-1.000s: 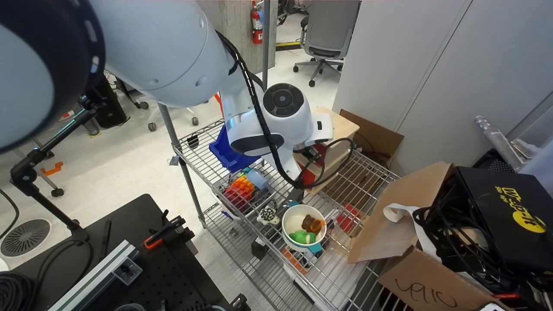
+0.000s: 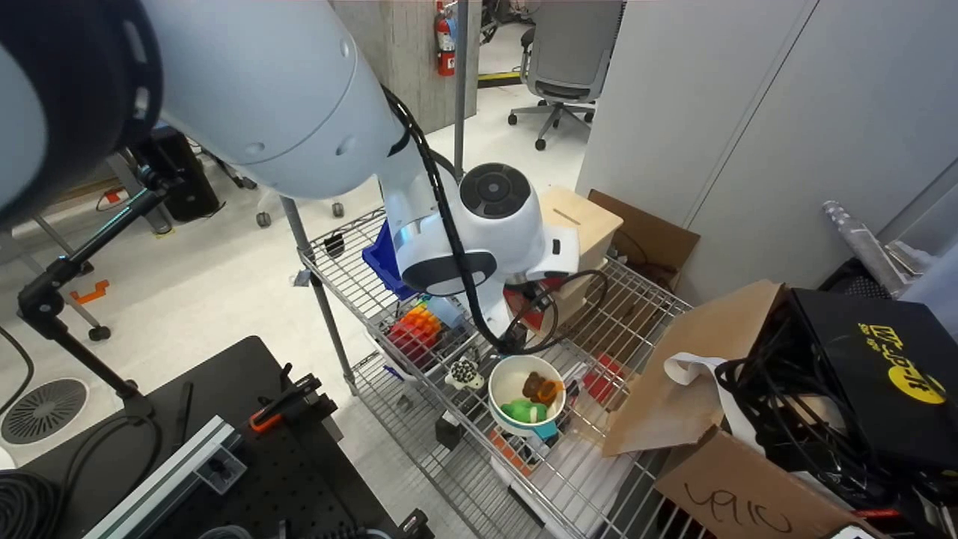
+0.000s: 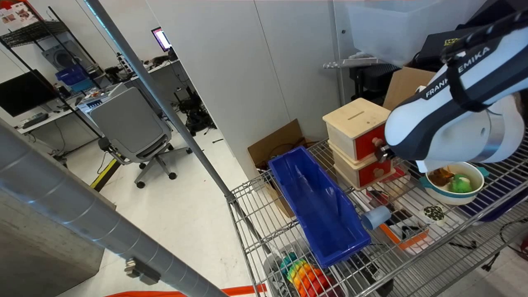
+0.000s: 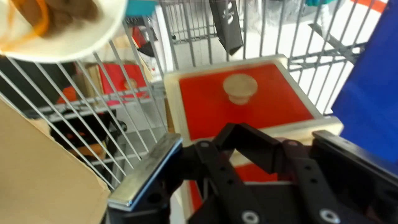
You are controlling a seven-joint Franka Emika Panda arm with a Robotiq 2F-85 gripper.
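A two-level wooden drawer box [image 3: 357,116] with red drawer fronts stands on the wire shelf. My gripper is at the upper red drawer [image 4: 257,172], shut on what looks like its round knob; the fingers hide most of that knob. In exterior view 2 the upper knob [image 3: 378,142] shows right beside the gripper. The lower drawer's wooden knob [image 4: 240,87] is free on its red front. How far the upper drawer stands out cannot be told.
A white bowl [image 2: 495,388] with toys stands near the shelf's front edge. The blue bin [image 3: 317,208] lies beside the drawer box, with a light blue cup [image 3: 376,217] near it. A speckled item [image 2: 464,374] sits by the bowl. An open cardboard box [image 2: 660,395] stands at the right.
In exterior view 1 my arm's wrist has moved down and slightly right, and the cable loop beside it has shifted. The bowl and blue bin appear unmoved.
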